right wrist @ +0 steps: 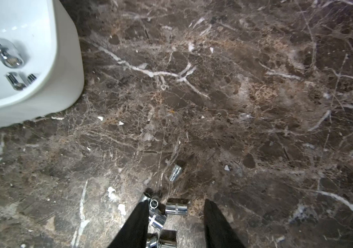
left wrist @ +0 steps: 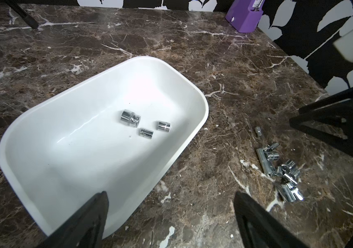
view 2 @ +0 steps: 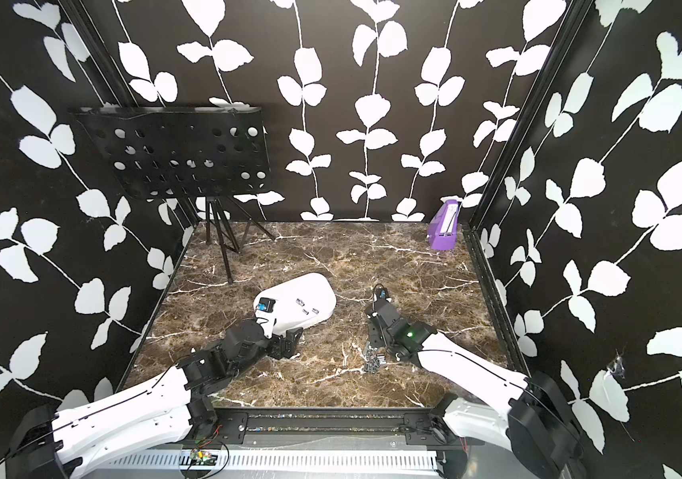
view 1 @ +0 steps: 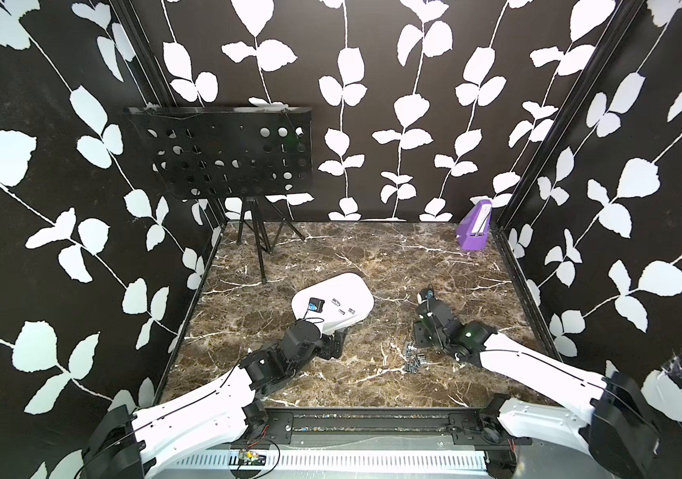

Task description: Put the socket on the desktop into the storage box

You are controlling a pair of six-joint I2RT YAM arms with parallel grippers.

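Three chrome sockets [left wrist: 131, 118] lie inside the white storage box [left wrist: 206, 103]. On the marble desktop to its right rests a loose cluster of several metal sockets [left wrist: 284, 173], with one small socket [right wrist: 176, 172] a little apart from it. My right gripper is above this cluster, its fingers part open. Between and below the fingertips appears a socket [right wrist: 176, 209] that is not gripped. My left gripper stands open over the near side of the box, a finger [left wrist: 96, 215] overlapping its rim in view, and nothing is between its fingers.
A purple wedge-shaped object [view 1: 475, 225] stands at the back right corner. At the back left is a black music stand [view 1: 253, 231] on tripod legs. The desktop behind the right gripper is clear.
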